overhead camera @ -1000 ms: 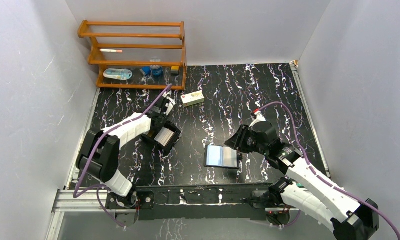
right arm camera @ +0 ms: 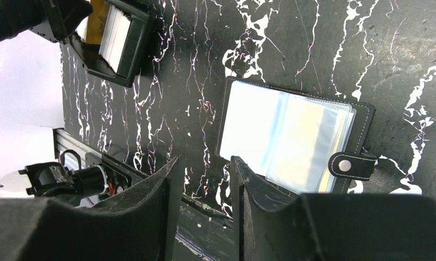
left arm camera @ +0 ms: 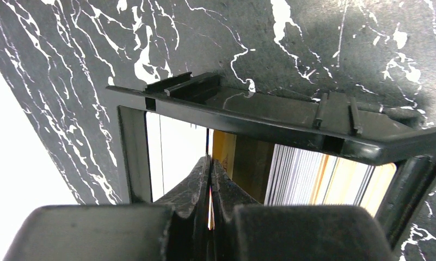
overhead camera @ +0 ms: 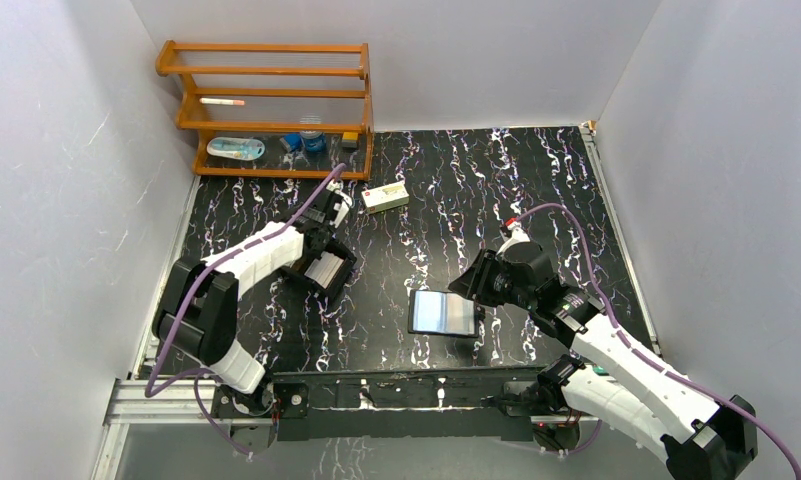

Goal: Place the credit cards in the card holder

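Observation:
In the left wrist view, my left gripper is shut, its tips down among the upright cards in a black box (left arm camera: 292, 119). Thin card edges meet the tips; whether one lies between them cannot be made out. White cards (left arm camera: 180, 144) stand left of the tips, with a yellow card (left arm camera: 223, 147) just right of them and several more cards (left arm camera: 297, 171) farther right. The card holder (right arm camera: 292, 136) lies spread open and flat on the table, clear sleeves showing, snap strap at its right. Above its back right corner, my right gripper is open and empty.
A wooden rack (overhead camera: 271, 127) with small items stands at the back left. Near it lies a small pale box (overhead camera: 385, 197). Bare marbled table separates the card box from the holder, and the back right is clear.
The black card box has slid slightly left beneath my left gripper, which has barely moved. My right arm and the card holder look unmoved.

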